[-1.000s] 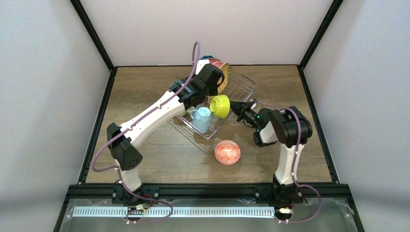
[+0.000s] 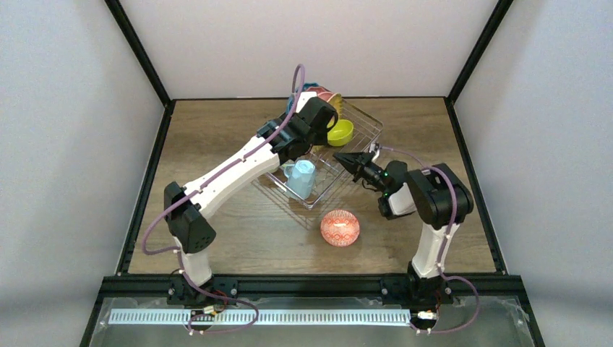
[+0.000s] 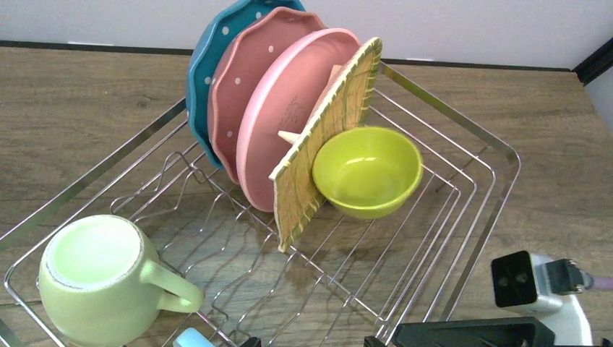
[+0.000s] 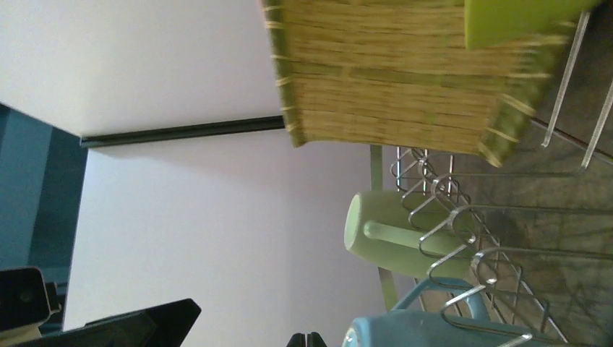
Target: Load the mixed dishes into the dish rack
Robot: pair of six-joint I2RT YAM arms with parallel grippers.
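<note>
Inside the wire dish rack (image 2: pixel 367 123), the yellow-green bowl (image 3: pixel 367 172) rests, opening up, against a bamboo mat (image 3: pixel 329 137). Behind the mat stand two pink plates (image 3: pixel 267 123) and a blue plate (image 3: pixel 206 72). An upside-down green mug (image 3: pixel 97 278) and a light-blue mug (image 2: pixel 301 178) occupy the rack's near left part. A red patterned bowl (image 2: pixel 340 228) sits on the table in front. My left gripper is open over the rack, its fingertips apart with nothing between them. At the rack's right side, my right gripper is shut and empty, clear of the yellow-green bowl.
My left arm (image 2: pixel 238 177) reaches across the rack and covers part of it from above. Wire slots in the rack's middle (image 3: pixel 289 289) are bare. Open table (image 2: pixel 253 246) lies in front, around the red patterned bowl.
The yellow-green bowl has gone from beside my right gripper's tips to farther back in the rack, tipping over and settling opening up against the mat. Both arms have barely moved.
</note>
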